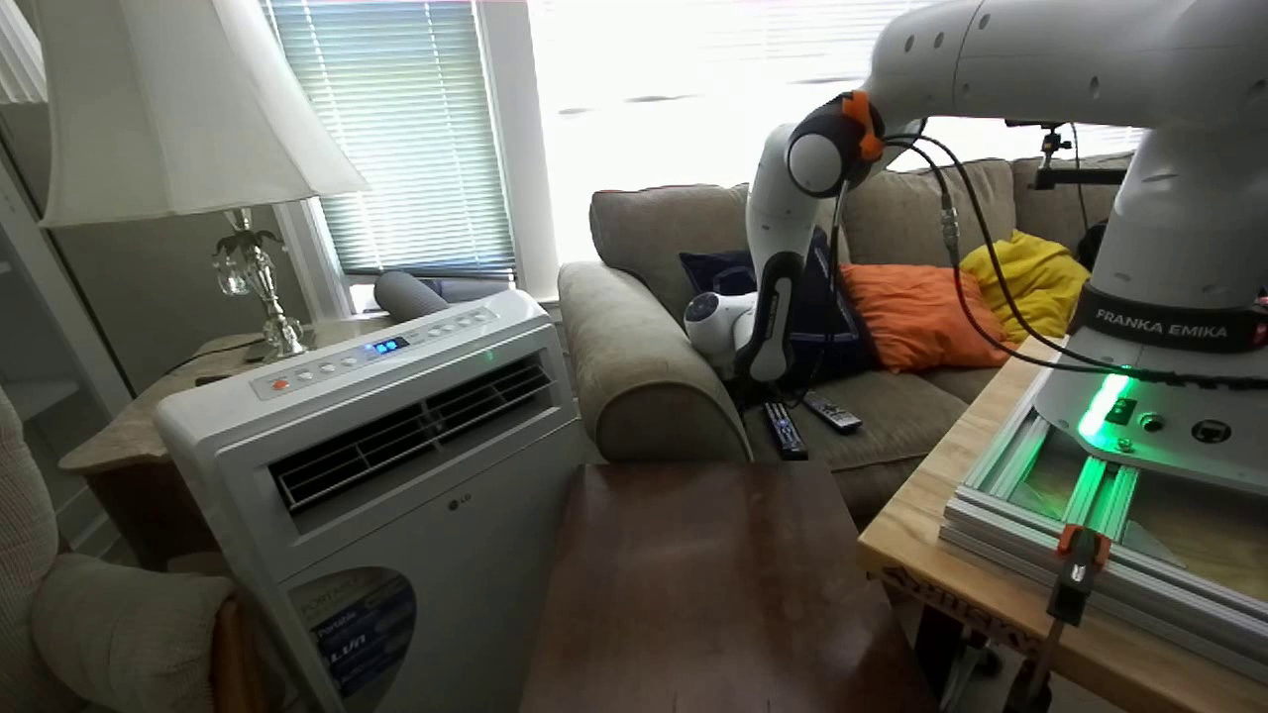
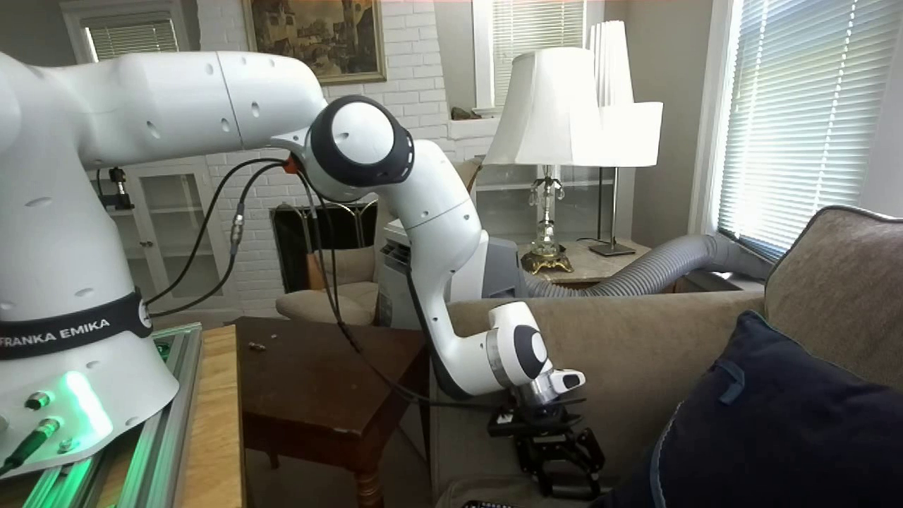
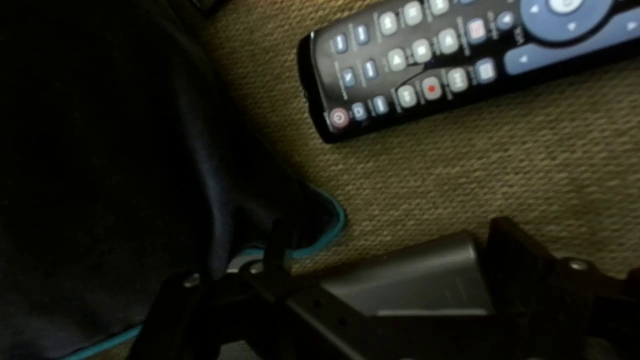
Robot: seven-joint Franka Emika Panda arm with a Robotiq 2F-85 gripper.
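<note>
My gripper stands open low over the couch seat, its fingers (image 3: 508, 243) set wide apart. Between them in the wrist view appears a smooth dark grey object (image 3: 414, 273) with a rounded edge; what it is I cannot tell, and its lower part is hidden by the gripper. A black remote (image 3: 414, 75) with blue and white buttons lies on the seat, ahead of the fingers and apart from them. In exterior view 1 that seat holds two remotes, one nearer (image 1: 785, 430) and one farther right (image 1: 832, 411). Exterior view 2 shows the gripper (image 2: 571, 473) beside the couch arm.
A dark blue pillow (image 3: 120, 180) with teal piping lies close on the left in the wrist view. Orange (image 1: 915, 315) and yellow (image 1: 1028, 279) pillows rest farther along the couch. The couch arm (image 1: 666, 404) rises beside my arm; the brown wooden table (image 1: 725, 570) is clear.
</note>
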